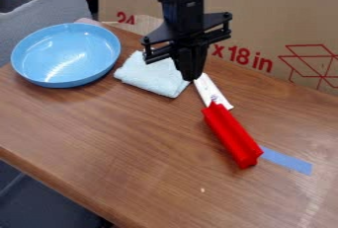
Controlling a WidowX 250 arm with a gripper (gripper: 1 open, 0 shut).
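My black gripper (pixel 189 66) hangs at the top middle, shut, its fingertips above the right part of a folded pale cloth (pixel 144 73). A knife or similar tool with a white blade (pixel 211 92) and a thick red handle (pixel 232 137) lies on the wooden table (pixel 132 163), right of the cloth. A blue plate or shallow bowl (pixel 63 54) sits at the left. A short strip of blue tape (pixel 286 161) is on the table beside the red handle.
A large cardboard box (pixel 284 35) stands along the back. Grey and dark clutter (pixel 34 20) is at the top left. The front middle of the table is bare.
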